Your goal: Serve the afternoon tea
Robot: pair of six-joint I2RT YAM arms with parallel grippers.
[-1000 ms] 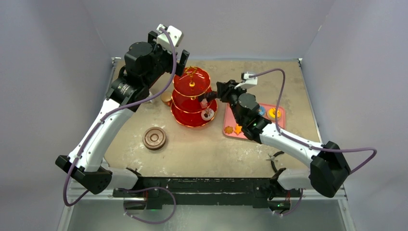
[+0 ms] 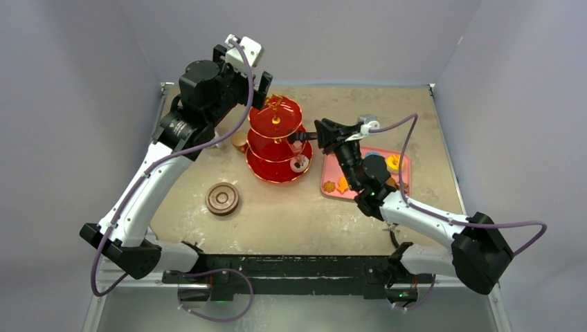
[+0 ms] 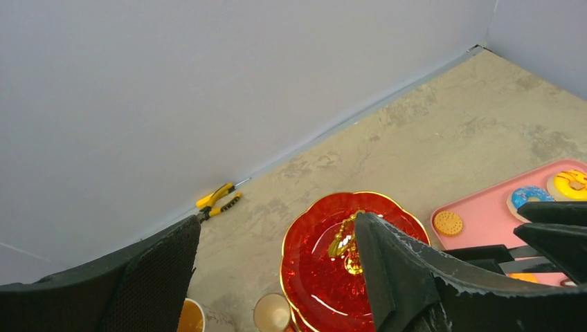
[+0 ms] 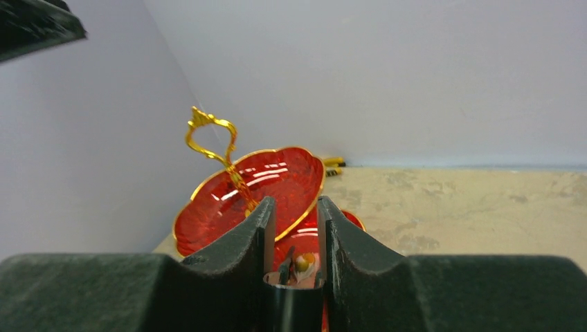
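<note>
The red three-tier stand with gold rims stands at the table's middle, its top tier bare. On its middle tier sits a small pinkish-white cake, and a white-iced donut rests on the bottom tier. My right gripper reaches in from the right at the middle tier; its fingers are parted by a narrow gap, through which the cake shows. Whether they touch it, I cannot tell. High at the stand's back left, my left gripper is open and empty. The pink tray holds several sweets.
A brown round coaster lies front left. Cups stand left of the stand, partly under my left arm. Yellow-handled tools lie by the back wall. The front middle of the table is free.
My right arm has shifted slightly right and its wrist has turned, with the fingertips drawn back a little from the middle tier. The left arm and the stand are unmoved.
</note>
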